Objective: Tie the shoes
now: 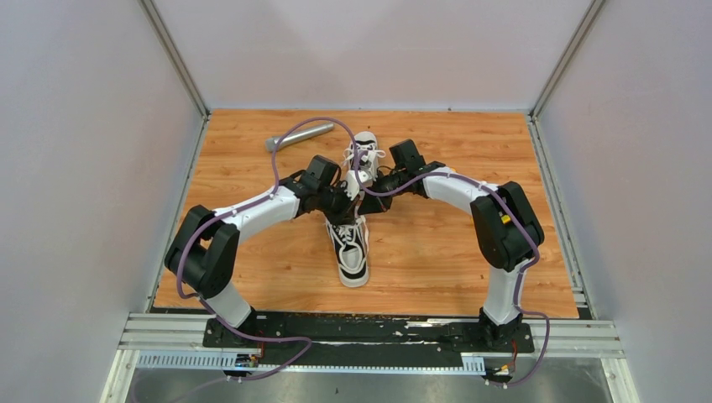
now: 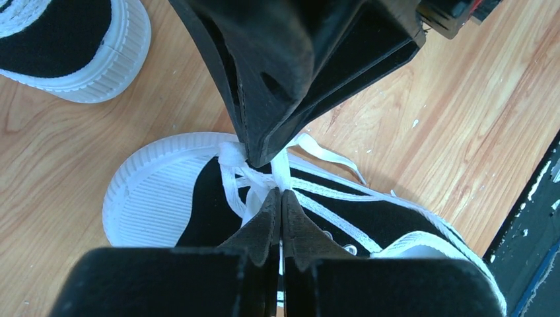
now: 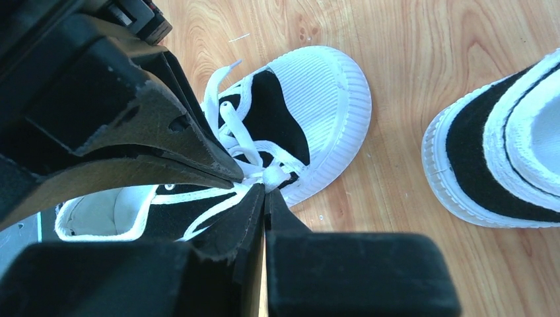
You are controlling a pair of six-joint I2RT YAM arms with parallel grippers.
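A black shoe with white sole and laces [image 1: 353, 274] lies at the front middle of the table, its toe partly covered by both grippers. My left gripper is shut over its lacing, with a white lace strand [image 2: 280, 170] at its tips. Close against it, my right gripper is shut too, and a folded bit of lace [image 3: 275, 176] sits at its fingertips. A loose lace end [image 2: 332, 158] lies off to the shoe's side. The second shoe [image 1: 364, 141] stands farther back, its laces spread to both sides.
A grey metal cylinder [image 1: 302, 136] lies at the back left. Purple tubes [image 1: 274, 164] run along both arms and over the work area. Bare wooden table [image 1: 428, 260] shows to the right of the near shoe.
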